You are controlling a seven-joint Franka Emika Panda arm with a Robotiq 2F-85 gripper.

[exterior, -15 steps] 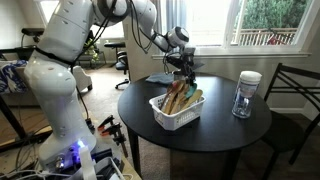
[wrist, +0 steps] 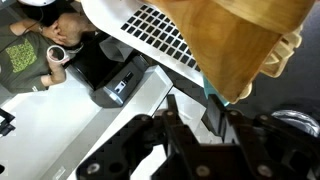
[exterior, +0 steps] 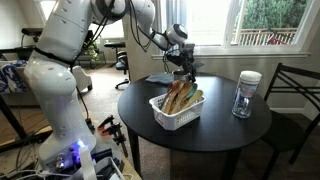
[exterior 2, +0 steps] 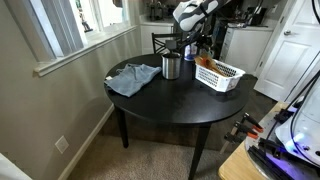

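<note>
A white slotted basket point(exterior: 178, 115) stands on the black round table, filled with wooden and coloured utensils point(exterior: 180, 96) that lean upward. My gripper point(exterior: 188, 72) hangs just above the basket's far side. In the wrist view, a brown wooden utensil point(wrist: 235, 55) and pale handles fill the upper right. The dark fingertips of my gripper stand apart below them, with a teal edge point(wrist: 212, 90) close to the tips. Whether the teal piece touches a finger cannot be told.
A metal pot point(exterior 2: 171, 66) and a grey-blue cloth point(exterior 2: 132, 80) share the table. A white-and-blue canister point(exterior: 246, 94) stands at its right side. The front of the table is clear. A person point(wrist: 28, 60) appears in the wrist view.
My gripper has shifted slightly at the basket's far side, and the utensils beneath it sit a little differently. The basket has stayed in place.
</note>
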